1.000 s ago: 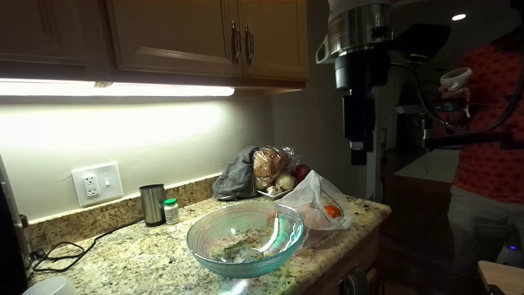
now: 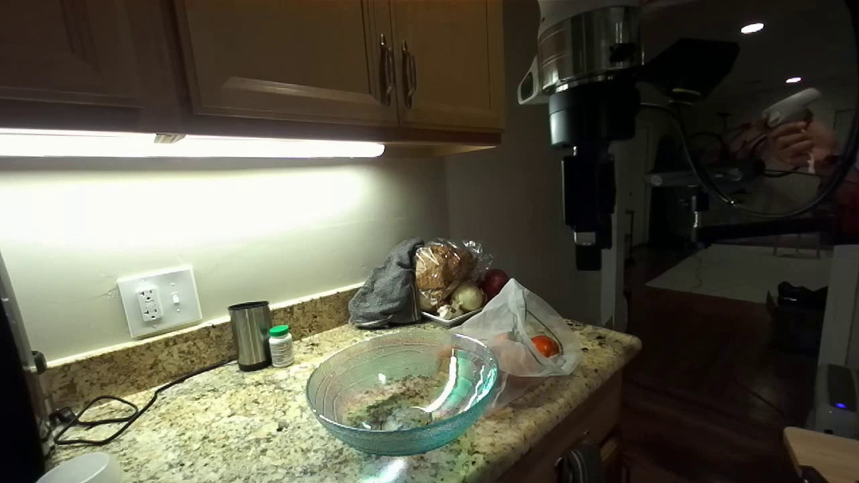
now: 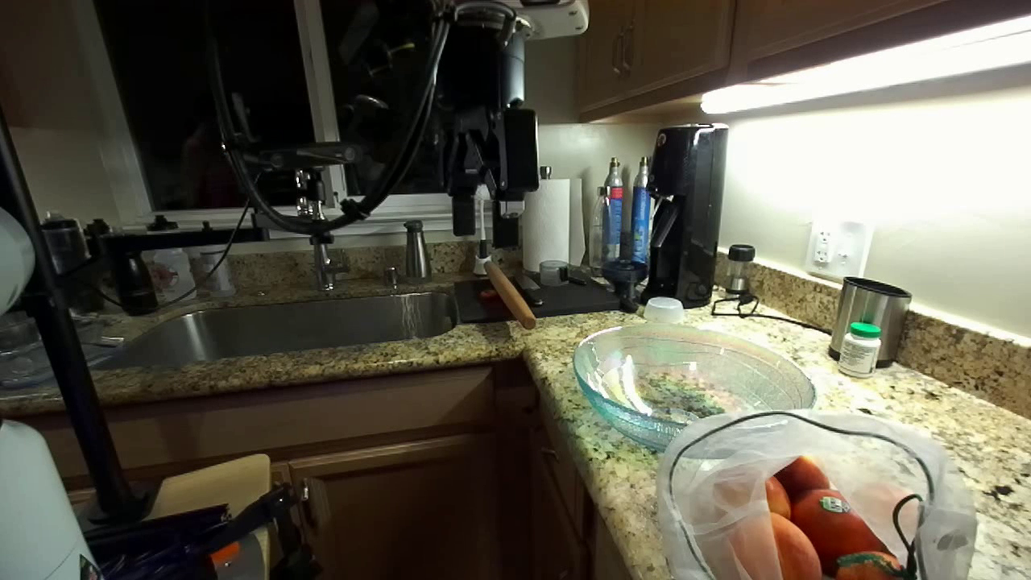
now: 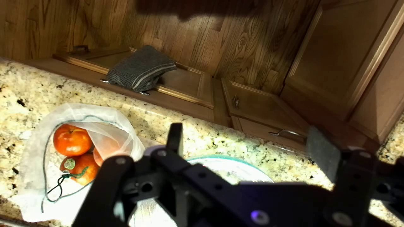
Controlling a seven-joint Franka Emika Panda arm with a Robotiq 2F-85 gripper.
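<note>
My gripper is open above the counter, its two fingers wide apart with nothing between them. In the first exterior view it hangs pointing down, well above the counter's right edge. On the granite counter stands a clear, green-tinted glass bowl (image 2: 402,394), which looks empty. Right beside the bowl lies a white mesh bag (image 3: 696,503) with several red tomatoes (image 4: 73,140) showing through its mouth. From the wrist, part of the bowl (image 4: 231,162) is hidden behind the gripper body.
A steel tumbler (image 2: 251,337) and a green-capped bottle (image 2: 281,346) stand by the wall. Behind the bag are a grey cloth (image 2: 388,290) and bagged bread (image 2: 443,270). A sink (image 3: 290,329) and a black appliance (image 3: 688,213) lie on the far side. Open counter stretches left of the bowl.
The person in red at the right has moved mostly out of view; only a hand with a white controller remains visible. The arm, bowl and bag look unmoved.
</note>
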